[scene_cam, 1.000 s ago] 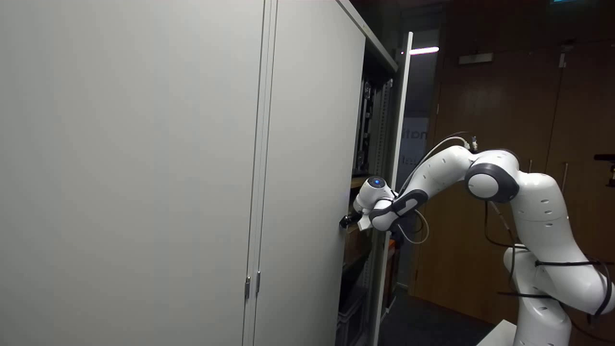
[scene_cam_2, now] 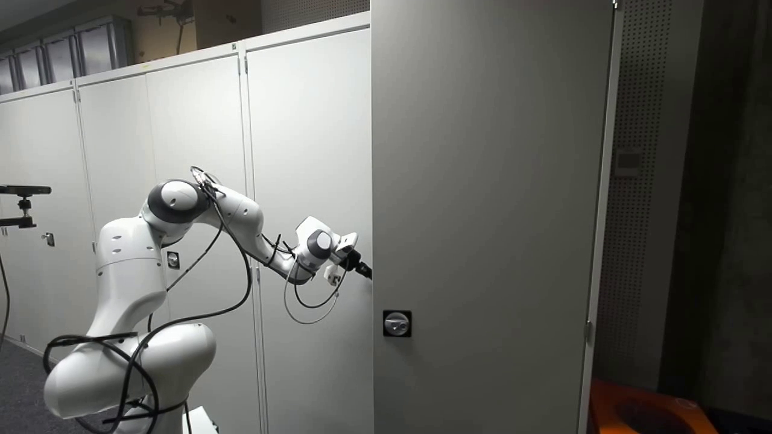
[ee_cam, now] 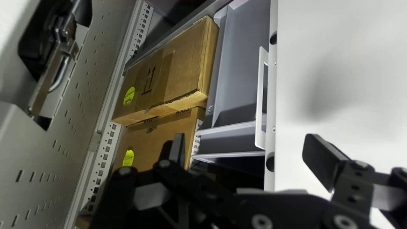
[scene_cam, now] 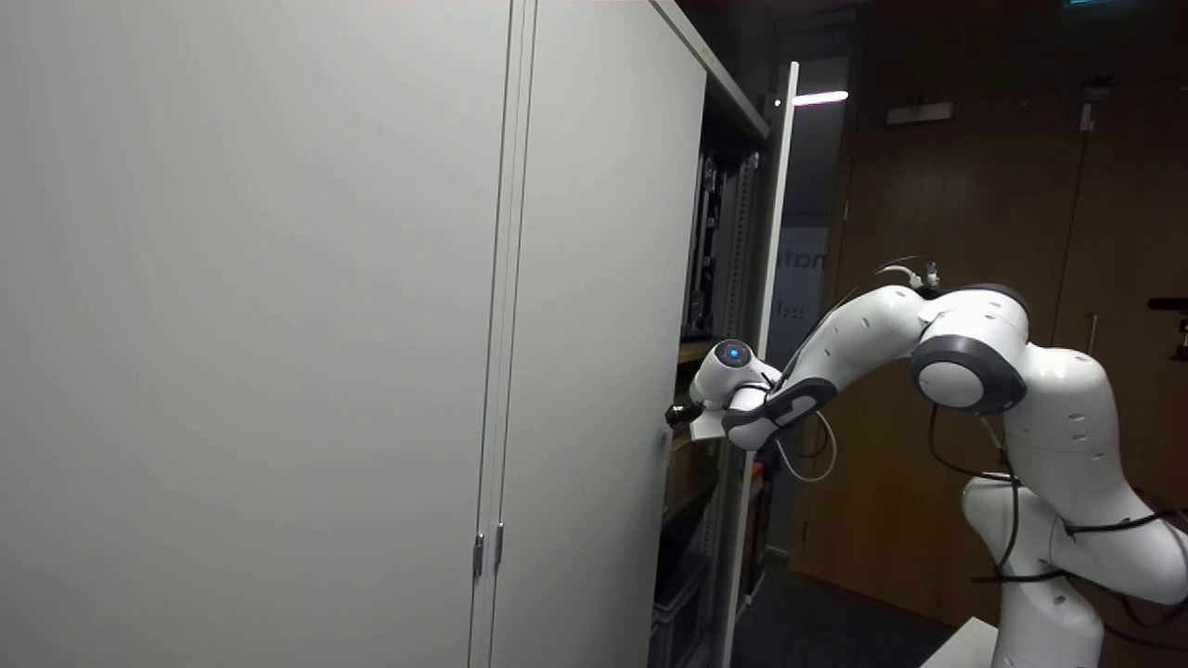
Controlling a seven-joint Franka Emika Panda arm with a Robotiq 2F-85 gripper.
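Observation:
My gripper is open at the cabinet opening, its two black fingers wide apart and nothing held between them. In the wrist view, the edge of a grey-white cabinet door (ee_cam: 270, 95) runs through the gap between the fingers, some way beyond the tips. One finger (ee_cam: 177, 147) is on the interior side, the other (ee_cam: 319, 160) over the outer door face. A white strip handle (ee_cam: 261, 97) sits along the inner edge. In exterior view 1 the gripper (scene_cam: 675, 416) is by the free edge of this door (scene_cam: 601, 278). Whether it touches cannot be told.
Another cabinet door (scene_cam_2: 492, 181) stands swung out, its lock knob (scene_cam_2: 396, 323) facing exterior view 2. Inside the cabinet lie cardboard boxes (ee_cam: 164, 72) and a perforated post (ee_cam: 108, 145). Open floor (scene_cam: 846, 601) shows right of the cabinet.
The arm has drawn back slightly to the right, carrying the gripper a little right and up from the door edge. The doors look unmoved.

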